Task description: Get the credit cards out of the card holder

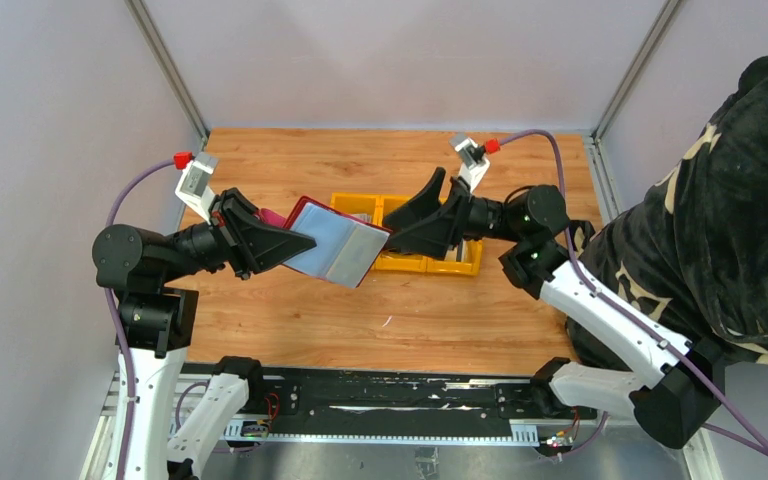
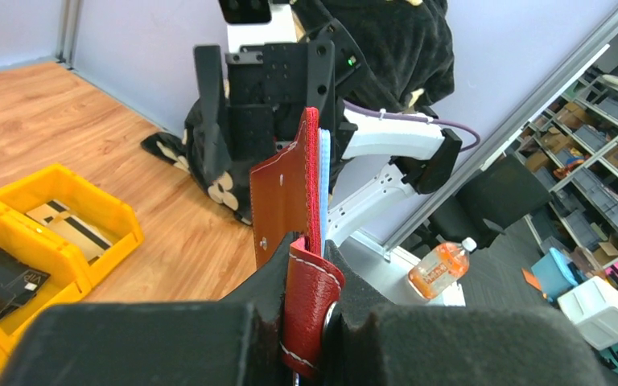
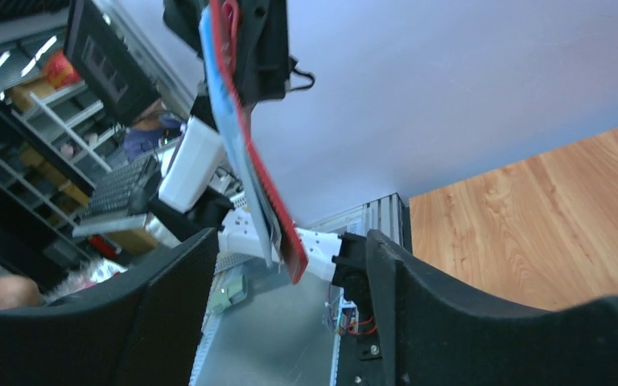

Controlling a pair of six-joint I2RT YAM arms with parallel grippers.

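The red leather card holder (image 1: 332,243) hangs in the air, unfolded, showing pale blue and grey inner faces in the top view. My left gripper (image 1: 296,247) is shut on it; in the left wrist view its red edge (image 2: 312,177) stands upright between the fingers. My right gripper is open, its fingers around the outer end of the card holder (image 3: 241,137) but apart from it, as the right wrist view shows. In the top view the right gripper is just right of the holder.
Yellow bins (image 1: 408,262) with flat items sit on the wooden table (image 1: 390,330) below both grippers. A dark patterned cloth (image 1: 720,260) fills the right side. The front of the table is clear.
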